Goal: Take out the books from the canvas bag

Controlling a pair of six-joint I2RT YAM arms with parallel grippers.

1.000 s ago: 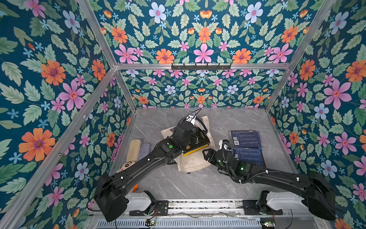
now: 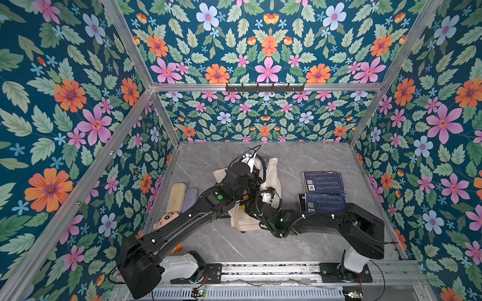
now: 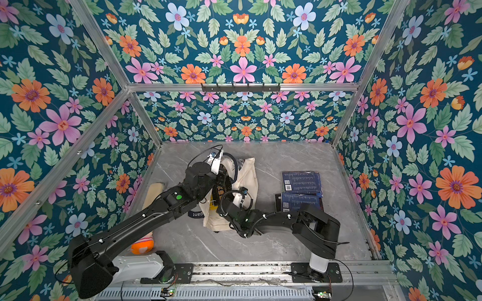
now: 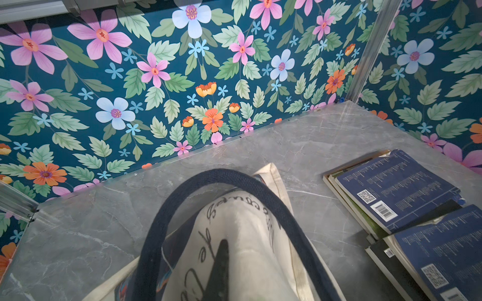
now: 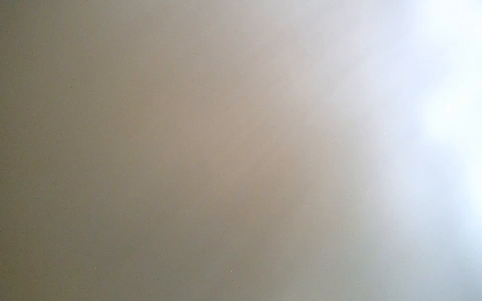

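Observation:
The cream canvas bag (image 2: 271, 165) lies in the middle with its dark handle (image 4: 216, 175) arched in the left wrist view. My left gripper (image 2: 251, 175) is over the bag, shut; its fingers are mostly hidden in the overhead views. My right gripper (image 2: 256, 203) is low at the bag's front right, beside a black and yellow book (image 3: 216, 193) in the bag; whether it is open or shut is hidden, and the right wrist view is a blurred pale surface. Blue books (image 2: 321, 181) lie in stacks on the floor right of the bag.
Rolled beige cloth (image 2: 176, 195), a grey roll (image 2: 190, 195) and a toy (image 2: 165, 219) lie at the left. Bare grey floor (image 2: 301, 155) shows at the back. Patterned walls enclose the workspace.
My right gripper has moved left onto the bag and book, which is now largely hidden. My left arm has shifted slightly left.

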